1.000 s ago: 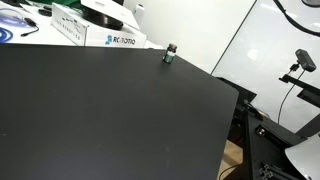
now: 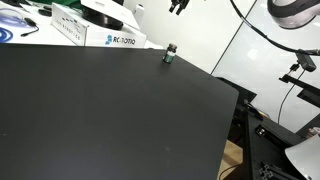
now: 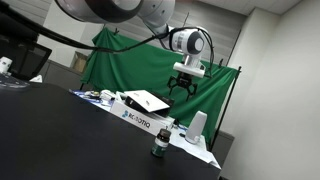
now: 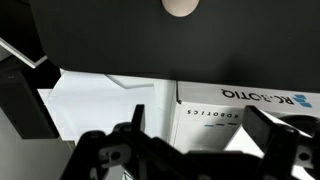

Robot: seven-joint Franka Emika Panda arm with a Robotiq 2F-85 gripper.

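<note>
A small jar (image 2: 170, 55) with a dark lid and a greenish label stands upright near the far edge of the black table (image 2: 110, 110). In exterior view 2 the same jar (image 3: 160, 146) sits at the right part of the tabletop. My gripper (image 3: 183, 91) hangs well above the table, its fingers spread and nothing between them. Only its lower tips show at the top of exterior view 1. From the wrist, a pale round top (image 4: 180, 5), apparently the jar's, is cut by the upper edge, away from the open gripper.
Beyond the table's far edge lies a white Robotiq box (image 2: 97, 33) with a dark-and-white device (image 2: 108, 12) on top. Cables (image 2: 18, 22) lie at the far left. Most of the tabletop is bare.
The arm has come further into exterior view 1 from above, and the gripper's tips now show at the top, where they were absent before. The jar has not moved.
</note>
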